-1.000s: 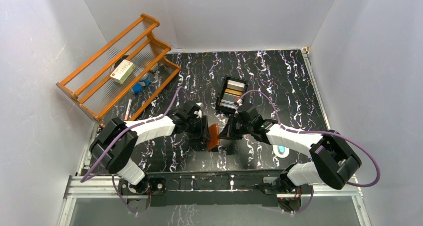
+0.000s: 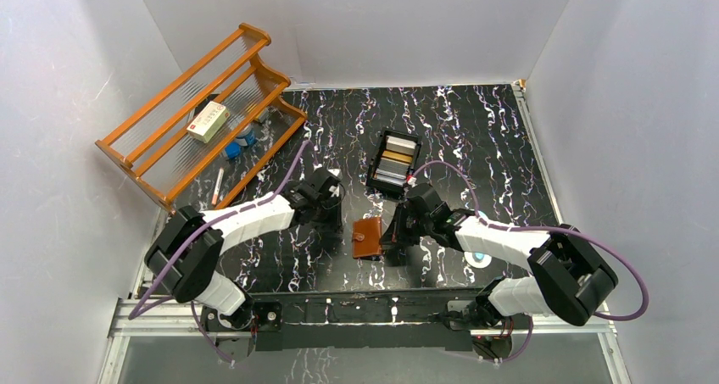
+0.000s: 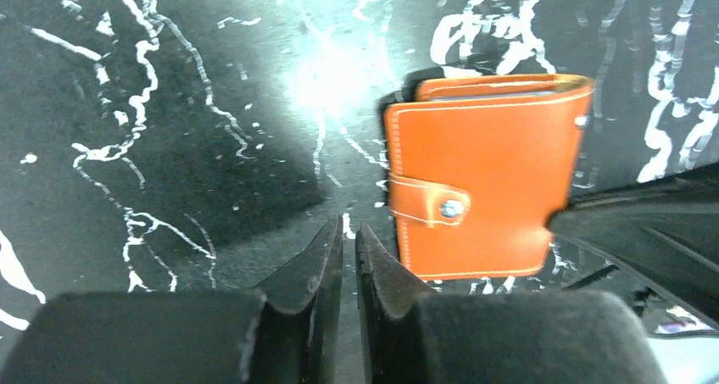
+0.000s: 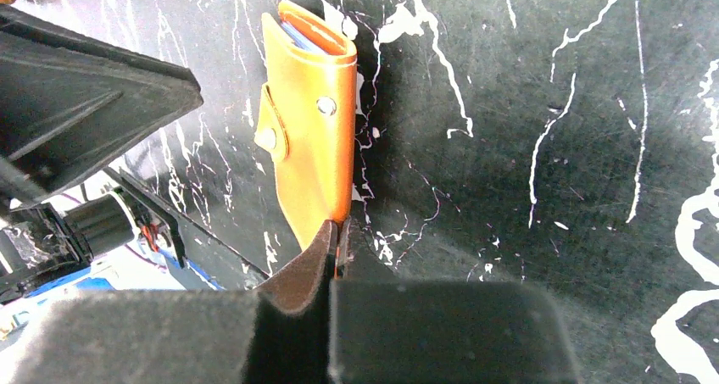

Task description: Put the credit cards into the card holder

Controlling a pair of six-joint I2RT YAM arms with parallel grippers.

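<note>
An orange-brown leather card holder [image 2: 367, 236] is in front of my arms, its snap strap [image 3: 431, 204] on the side facing my left gripper. My right gripper is shut on its edge; a sliver of orange shows between the fingertips. A pale blue card edge [image 4: 297, 35] shows inside the holder's open top. Just left of the holder, my left gripper stands slightly open, a narrow gap between its fingertips and nothing in it. Several silver and gold cards [image 2: 396, 158] lie in a black box [image 2: 370, 175] behind the right gripper.
A wooden rack [image 2: 280, 96] leans at the back left, with a pale box [image 2: 209, 122] and blue items on it. A white round object [image 2: 477, 258] lies beside the right forearm. The table's back right is clear.
The holder turned from an edge-on tilt to show more of its face, moving slightly right with my right gripper. My left gripper drew away to the left from the holder and its opening narrowed.
</note>
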